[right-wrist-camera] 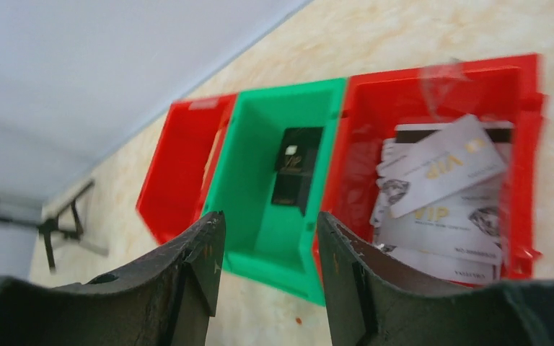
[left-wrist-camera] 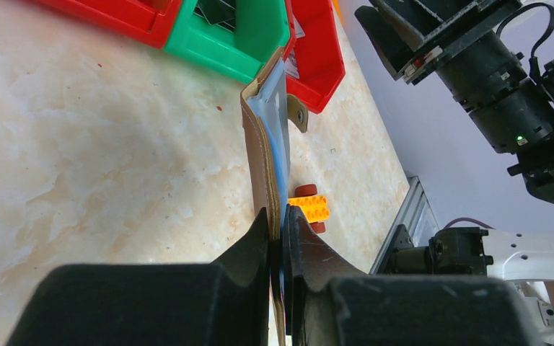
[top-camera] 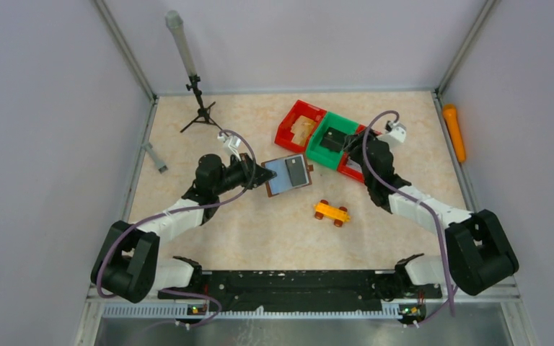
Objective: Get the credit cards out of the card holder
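My left gripper (top-camera: 266, 175) is shut on one edge of the card holder (top-camera: 278, 183), above the table left of centre. Seen edge-on in the left wrist view, the brown holder (left-wrist-camera: 257, 144) lies between the fingers, its blue inner side and strap tab showing. Whether cards remain in it cannot be seen. White and silver cards (right-wrist-camera: 443, 173), some marked VIP, lie in the right red bin (right-wrist-camera: 523, 180). Over the bins, my right gripper stands open, with nothing between its fingers.
Dark flat items (right-wrist-camera: 297, 162) lie in the green bin (right-wrist-camera: 242, 173). Left of it, another red bin (top-camera: 283, 135) holds tan pieces. A yellow toy car (top-camera: 331, 212) stands in front of the bins. The table's front left is clear.
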